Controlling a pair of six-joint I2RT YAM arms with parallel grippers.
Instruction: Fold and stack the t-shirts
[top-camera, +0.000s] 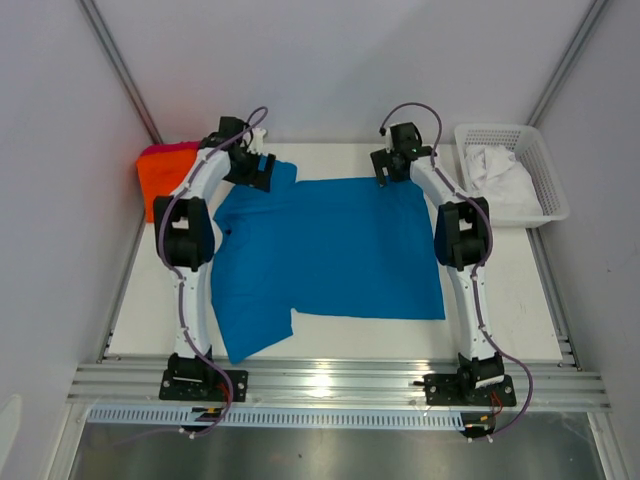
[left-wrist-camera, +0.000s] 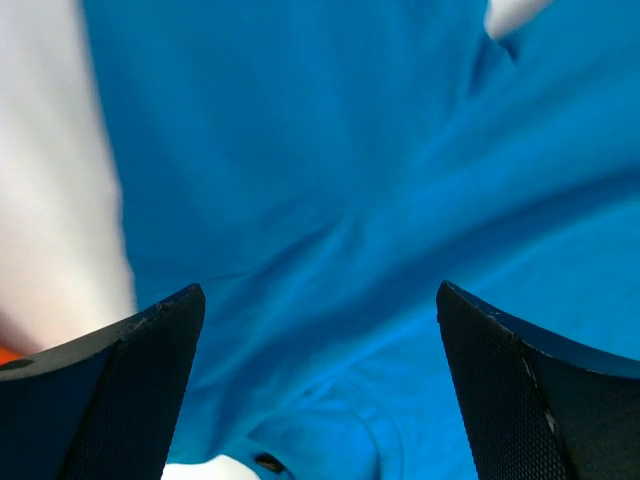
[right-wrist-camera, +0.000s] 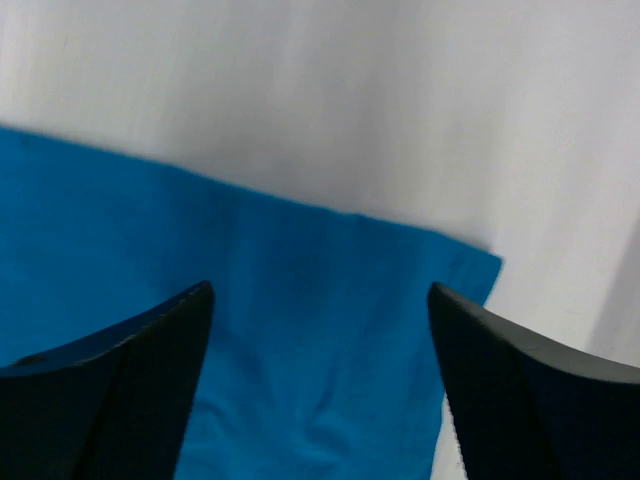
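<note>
A blue t-shirt (top-camera: 330, 250) is spread flat across the white table, one sleeve angled toward the lower left and a wrinkled part at upper left. My left gripper (top-camera: 261, 172) is open over that upper-left part; in the left wrist view only cloth (left-wrist-camera: 300, 220) shows between its fingers. My right gripper (top-camera: 383, 170) is open over the shirt's top right; the blurry right wrist view shows the cloth's top corner (right-wrist-camera: 460, 270) between and beyond its fingers.
Folded orange cloth (top-camera: 160, 175) lies at the left back. A white basket (top-camera: 545, 190) with white cloth (top-camera: 495, 180) stands at the right back. Bare table (top-camera: 500, 300) borders the shirt.
</note>
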